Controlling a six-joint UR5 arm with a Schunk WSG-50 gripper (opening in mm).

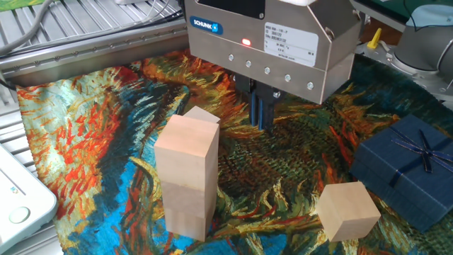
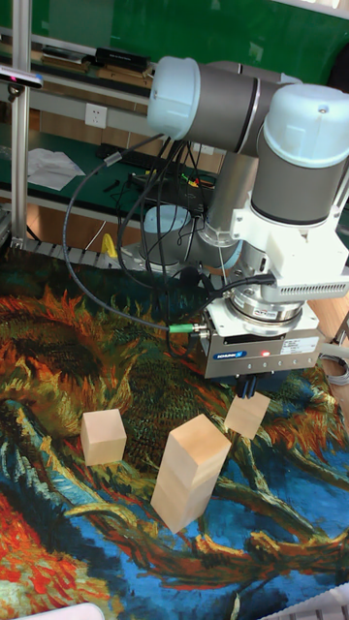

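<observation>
A tower of pale wooden blocks stands upright on the patterned cloth, its blocks stacked flush. To its right in exterior view 2 a single wooden cube lies apart. Another wooden block shows only a corner behind the tower there; exterior view 3 shows a block just below the gripper in the picture. My gripper hangs over the cloth, dark fingers pointing down and close together. It looks shut, with nothing visible between them. In exterior view 3 the tower stands in front of the gripper.
A dark blue ribboned box sits at the right of exterior view 2. A white device is at the left edge, and a metal rail runs along the back. Bare cloth lies between tower and cube.
</observation>
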